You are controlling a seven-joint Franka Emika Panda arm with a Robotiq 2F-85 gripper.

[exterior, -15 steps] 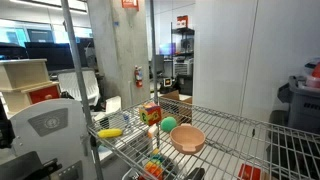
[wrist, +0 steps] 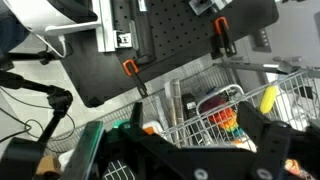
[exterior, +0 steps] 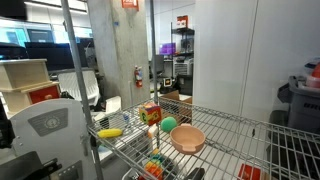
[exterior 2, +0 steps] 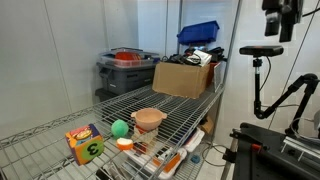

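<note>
My gripper (exterior 2: 279,30) hangs at the upper right in exterior view 2, its dark fingers apart and nothing between them. It is high above the floor, well away from the shelf. From the wrist view, the open gripper looks down over a black perforated table (wrist: 160,58) and the edge of a wire rack (wrist: 205,118). On the wire shelf (exterior 2: 45,150) sit a pinkish bowl (exterior 2: 149,118), a green ball (exterior 2: 120,129) and a colourful box (exterior 2: 85,143). A yellow object (exterior: 109,132) lies near the shelf's left end.
Below the upper shelf, several small items are partly hidden by wires. A cardboard box (exterior 2: 182,77) and a grey bin (exterior 2: 125,74) stand at the far end. Much of the shelf around the bowl is bare. A metal post (exterior: 73,50) rises at the left.
</note>
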